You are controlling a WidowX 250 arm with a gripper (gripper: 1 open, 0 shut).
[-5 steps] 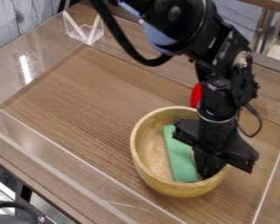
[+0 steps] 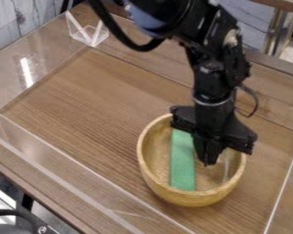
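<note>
A round wooden bowl point(image 2: 163, 172) sits on the right part of the wooden table, with a green rectangular piece point(image 2: 183, 164) lying inside it along its left side. My black gripper point(image 2: 211, 146) hangs over the back right of the bowl, its tip at or just inside the rim. It looks shut, and I see nothing held in it; the space directly behind and beneath it is hidden.
The wooden table point(image 2: 76, 110) is clear to the left of the bowl. A small clear plastic object point(image 2: 88, 27) stands at the back left. Dark cables hang at the bottom left.
The arm has shifted back and to the left, rising from lower in the bowl's right side. The red object seen behind the arm earlier is now hidden.
</note>
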